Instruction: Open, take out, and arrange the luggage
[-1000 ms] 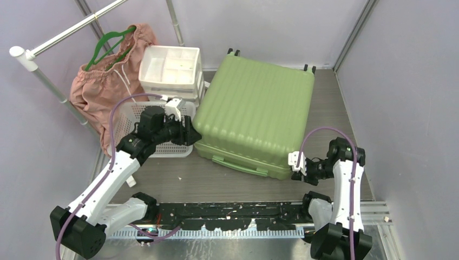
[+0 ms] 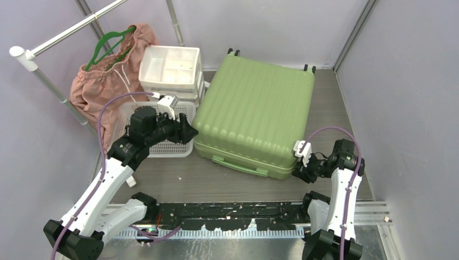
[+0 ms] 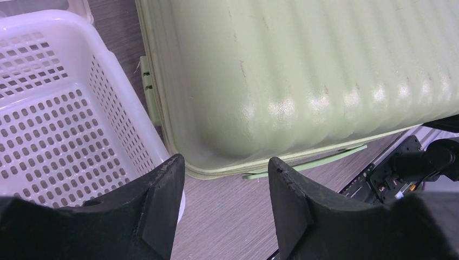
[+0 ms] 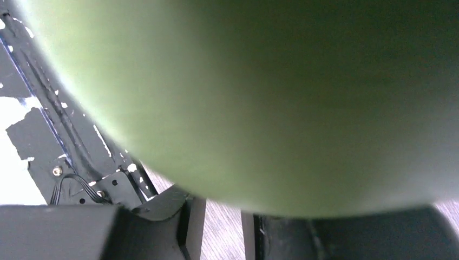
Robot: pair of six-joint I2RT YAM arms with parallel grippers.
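Observation:
A closed green hard-shell suitcase [image 2: 251, 108] lies flat on the grey floor, its handle [image 2: 238, 168] toward the front. My left gripper [image 2: 185, 129] stands part open just off the suitcase's front-left corner; in the left wrist view its fingers [image 3: 292, 211] are apart with nothing between, above the corner [image 3: 216, 146]. My right gripper [image 2: 299, 170] is low at the front-right corner; in the right wrist view the blurred green shell [image 4: 254, 119] fills most of the frame, and the visible finger parts are slightly apart.
A white perforated basket [image 3: 48, 124] sits against the suitcase's left, with white drawers [image 2: 169, 67] behind it. A pink bag [image 2: 89, 92] hangs on a rail at back left. Bare floor [image 2: 330, 108] lies right of the suitcase.
The right arm has shifted slightly left toward the suitcase's front corner. The left arm has drawn slightly back to the left. The suitcase looks unmoved.

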